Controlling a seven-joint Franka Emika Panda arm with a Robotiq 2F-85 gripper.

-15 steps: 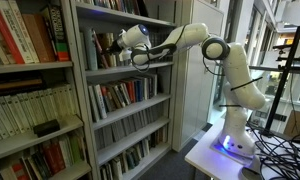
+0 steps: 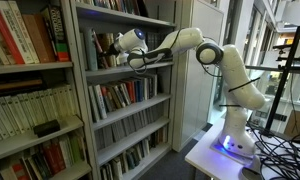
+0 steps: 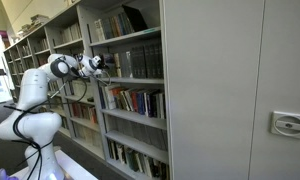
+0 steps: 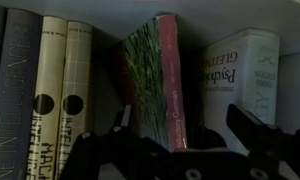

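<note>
A book with a green grassy cover and a pinkish-red spine [image 4: 173,75] leans at a slant in the middle of the wrist view, with dark gaps on both sides. My gripper is open in front of it, one dark finger low on either side of the book. No contact between fingers and book can be made out in the dim light. In exterior view 1 the gripper [image 2: 112,48] is up at the upper shelf of the grey bookcase, small and partly lost against the books. Exterior view 2 also has the gripper [image 3: 102,70] at that shelf height.
Left of the slanted book stand two cream books [image 4: 74,85] and a dark one [image 4: 17,90]. A pale psychology book [image 4: 242,85] stands to its right. A shelf board [image 4: 215,12] runs close above. Open floor [image 2: 170,165] lies before the bookcase.
The arm's wrist end sits slightly lower in exterior view 1 than before, still at the same shelf. The arm's base and the shelved books look unchanged.
</note>
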